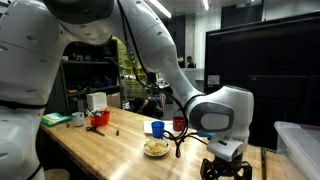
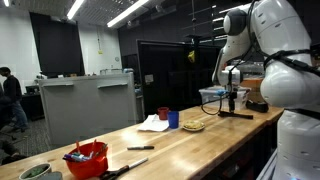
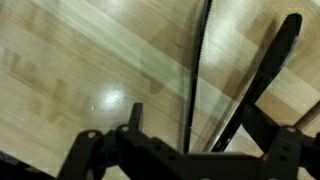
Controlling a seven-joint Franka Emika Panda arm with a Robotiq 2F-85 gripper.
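Observation:
My gripper points down over the wooden table at its right end, fingers apart. In the wrist view a thin black rod runs down between the spread fingers. To its right a thicker black utensil with a rounded end slants down toward the right finger. The lower ends of both are hidden behind the gripper, so whether they join cannot be told. Neither is gripped. In the first exterior view the gripper is low at the table, its tips hard to make out.
A yellow-filled plate, a blue cup and a red cup stand left of the arm. Farther off are a red container and dark-handled utensils. A clear bin borders the right side. The table's middle front is mostly clear.

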